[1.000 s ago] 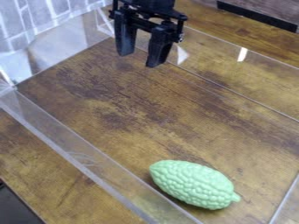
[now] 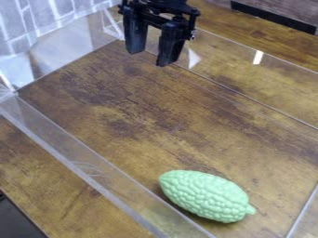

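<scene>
A pale green, bumpy toy gourd (image 2: 206,195) lies on the wooden floor of a clear-walled enclosure, near the bottom of the view. My black gripper (image 2: 152,48) hangs at the top centre, well behind and above the gourd, with its two fingers apart and nothing visible between them.
Transparent low walls (image 2: 87,163) border the wooden surface (image 2: 125,112) on the left, back and right. The middle of the floor is bare. A white, light-patterned material (image 2: 37,33) is at the back left.
My gripper has shifted very slightly upward. The gourd has stayed in place.
</scene>
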